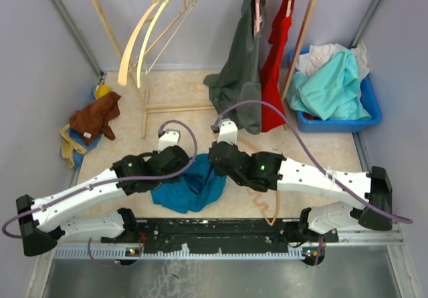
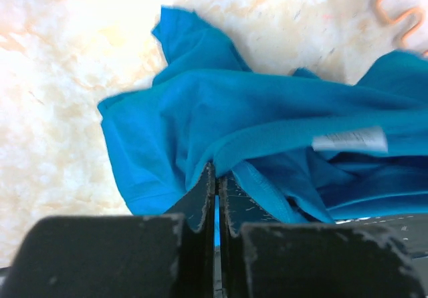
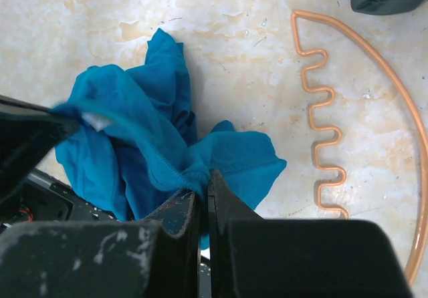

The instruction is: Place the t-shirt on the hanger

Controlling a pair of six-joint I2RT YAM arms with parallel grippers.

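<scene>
The teal t-shirt point(image 1: 190, 191) lies crumpled on the table between my two arms. In the left wrist view my left gripper is shut on a fold of this t-shirt point(image 2: 147, 134). My right gripper is shut on another part of its edge. Between the two grippers, a band of the cloth with a white label point(image 2: 351, 140) is lifted and stretched. The rest of the fabric lies bunched below. An orange hanger point(image 3: 321, 111) with a wavy bar lies flat on the table, to the right of the t-shirt and apart from it.
Behind stands a wooden rack with empty hangers point(image 1: 144, 37), a grey garment point(image 1: 237, 71) and a red garment point(image 1: 275, 57). A blue bin point(image 1: 334, 124) of cloths stands at the back right. Brown, blue and yellow cloths point(image 1: 93, 117) lie at left.
</scene>
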